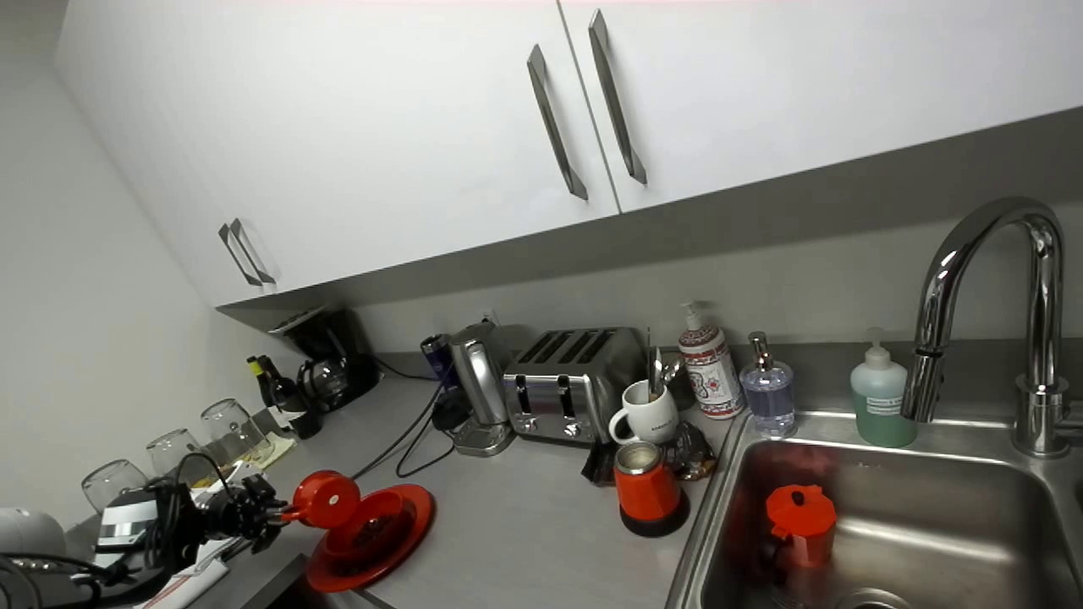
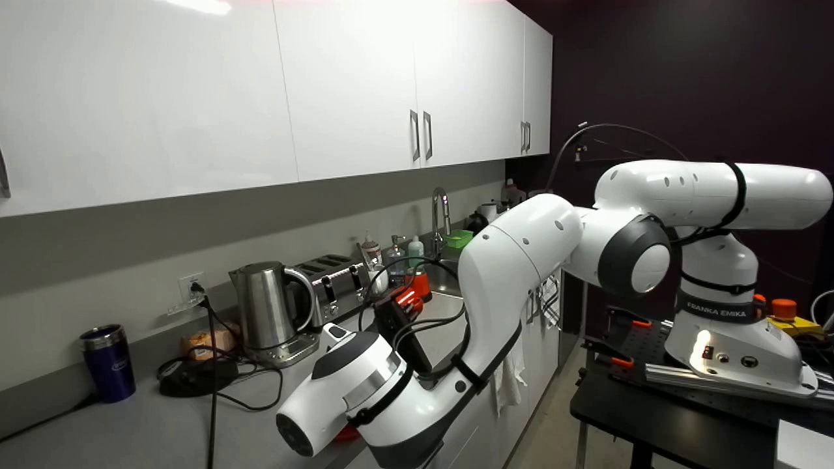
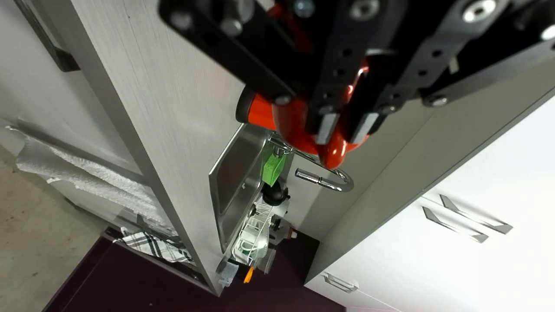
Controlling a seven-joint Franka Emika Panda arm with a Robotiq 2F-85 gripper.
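Note:
My gripper is shut on the handle of a red cup. In exterior view 1 the cup is tipped on its side, its round base facing the camera, over the left part of a red bowl. That bowl rests on a red plate on the counter. The wrist view shows the red handle between the fingers, while most of the cup is hidden behind them. In exterior view 2 the arm blocks the gripper's fingers, and only a little red shows there.
An orange grinder-like container stands by the sink, which holds a red moka pot. A toaster and kettle line the wall. Upturned glasses and bottles stand at the left. The middle counter is clear.

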